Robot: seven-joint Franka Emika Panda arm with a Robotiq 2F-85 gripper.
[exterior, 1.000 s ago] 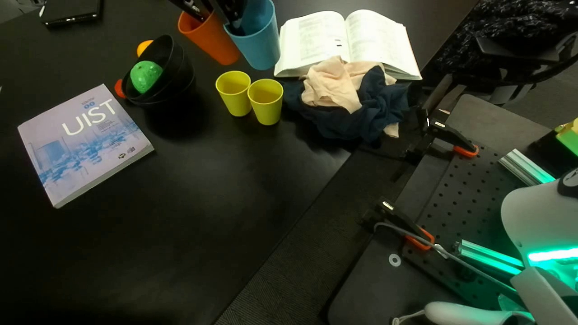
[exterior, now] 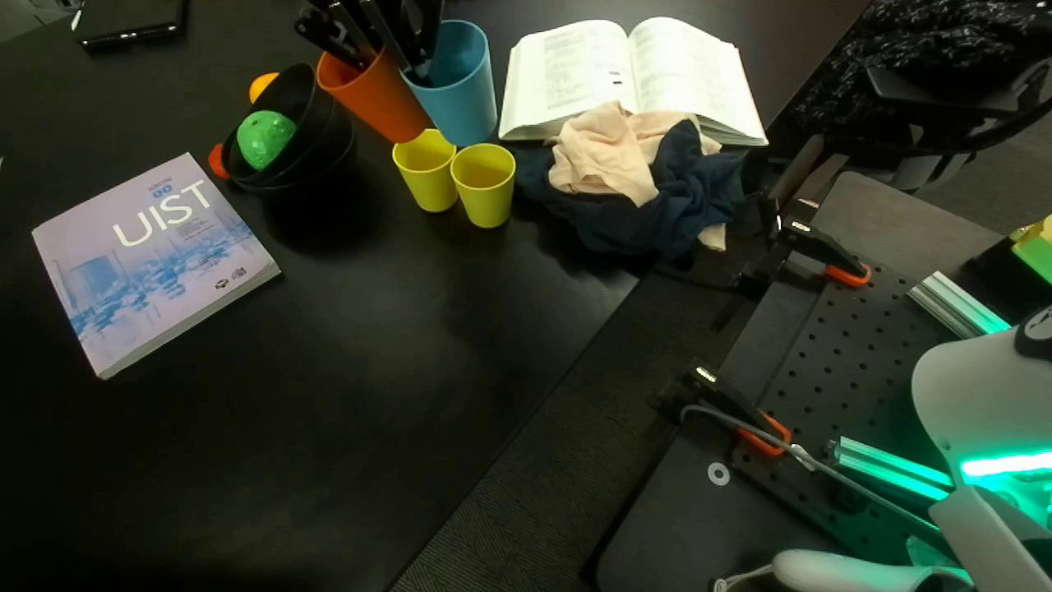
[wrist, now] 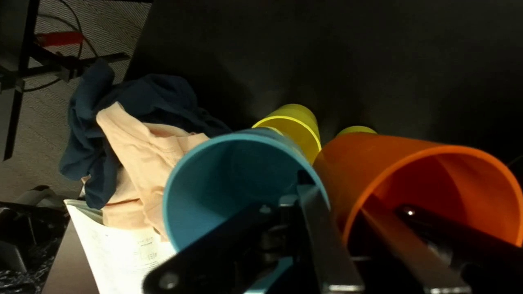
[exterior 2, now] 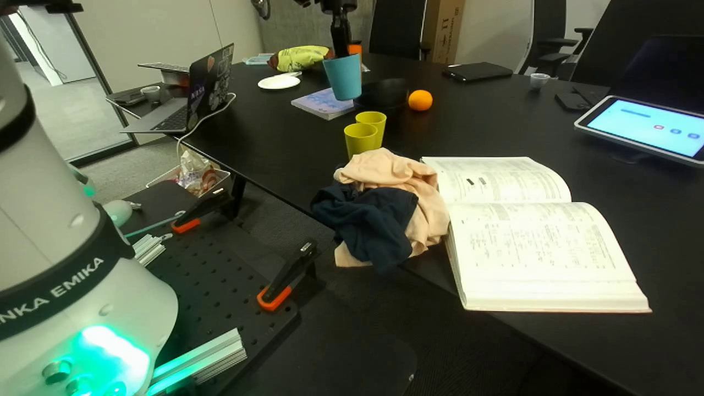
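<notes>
A blue cup (exterior: pixel 465 99) and an orange cup (exterior: pixel 380 99) hang side by side above the table. My gripper is shut on their adjoining walls, one finger inside each cup; the fingertips are partly hidden by the cups in exterior view 1. In exterior view 2 the blue cup (exterior 2: pixel 344 79) covers most of the orange cup (exterior 2: pixel 356 49). Two yellow cups (exterior: pixel 425 176) (exterior: pixel 485 192) stand close together on the table, mouths up. From the wrist, both yellow cups show partly behind the held pair.
Rumpled peach and navy cloths (exterior: pixel 611 158) lie right of the yellow cups, beside an open book (exterior: pixel 567 74). Black bowls (exterior: pixel 313 128) holding a green ball (exterior: pixel 264 138) stand to the left, near a UIST book (exterior: pixel 148 261). The table's front is clear.
In exterior view 1, the gripper and both held cups have shifted downward and slightly left in the picture, nearer the yellow cups. The objects on the table have stayed put.
</notes>
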